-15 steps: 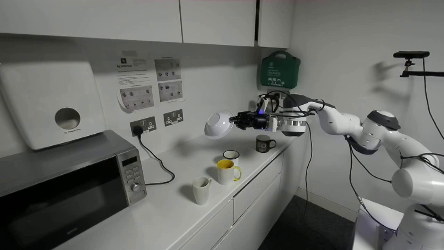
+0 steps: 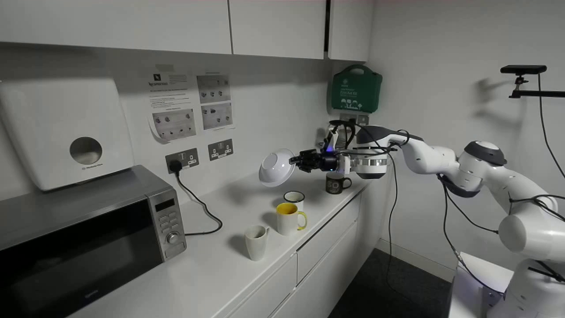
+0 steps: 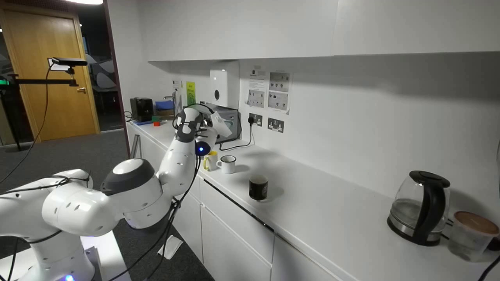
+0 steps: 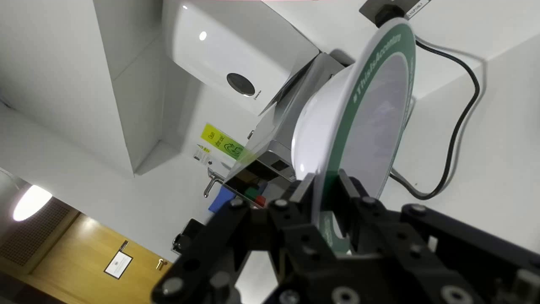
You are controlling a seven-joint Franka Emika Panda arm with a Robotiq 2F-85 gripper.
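Observation:
A white bowl (image 2: 276, 168) hangs in the air above the counter, tipped on its side. In the wrist view the bowl (image 4: 377, 114) shows a green lettered band along its inner rim. My gripper (image 2: 292, 160) is shut on that rim, one finger on either side; the fingers (image 4: 349, 195) overlap the band in the wrist view. Below and nearer the counter's front edge stand a white mug with a dark rim (image 2: 294, 198), a yellow-lined mug (image 2: 287, 221) and a tall white mug (image 2: 256, 244). A black mug (image 2: 336, 183) stands beneath the wrist.
A microwave (image 2: 90, 222) fills the counter's left end, its plug cable (image 2: 210, 213) lying on the surface. A kettle (image 3: 418, 208) and a lidded tub (image 3: 473, 234) stand at the far right. Bare counter (image 3: 318, 201) lies between the black mug and kettle.
The gripper and the bowl have moved down slightly and a little to the left in exterior view 1, with the bowl turned somewhat. The mugs have stayed in place.

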